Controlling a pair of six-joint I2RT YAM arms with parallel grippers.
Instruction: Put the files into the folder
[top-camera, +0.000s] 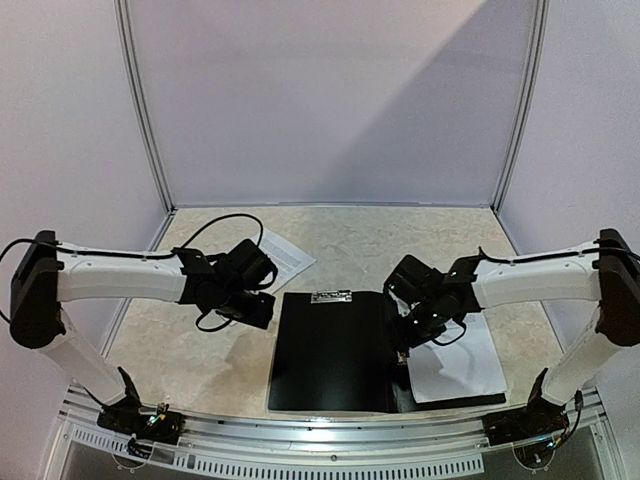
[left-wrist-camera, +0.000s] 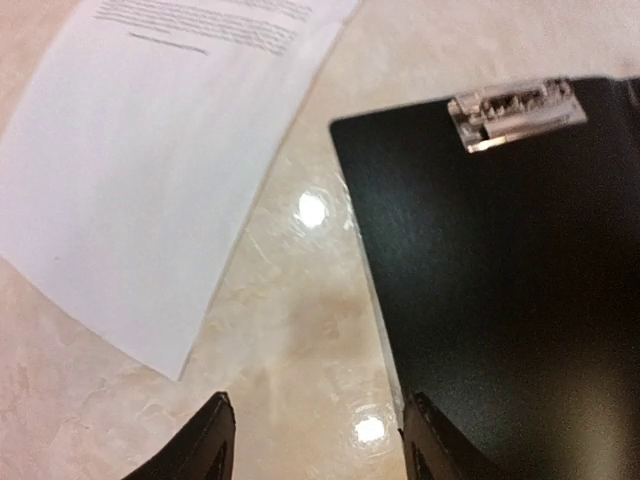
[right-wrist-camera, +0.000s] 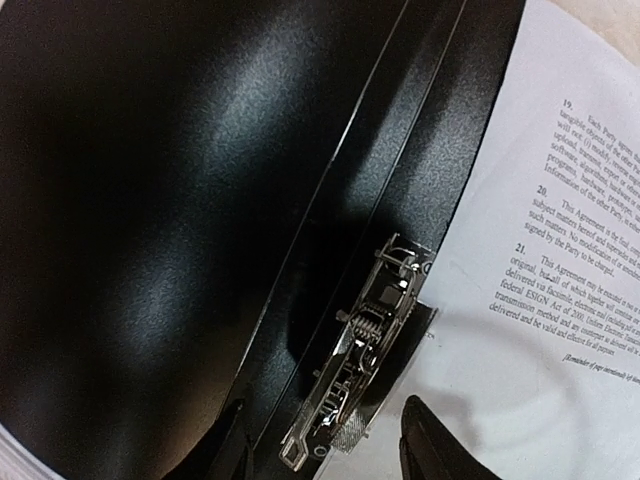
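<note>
An open black folder (top-camera: 325, 355) lies at front centre, with a metal clip (left-wrist-camera: 515, 112) on its left half's top edge and a second clip (right-wrist-camera: 355, 350) along the spine. Printed sheets (top-camera: 455, 370) lie on its right half beside that spine clip. A loose printed paper (left-wrist-camera: 140, 180) lies left of the folder, partly under the left arm in the top view. My left gripper hangs between paper and folder, fingers apart, empty. My right gripper is open over the spine clip and the sheets' left edge.
The beige table (top-camera: 170, 370) is clear at the front left and across the back. Walls enclose the back and sides, and a metal rail (top-camera: 320, 430) runs along the front edge.
</note>
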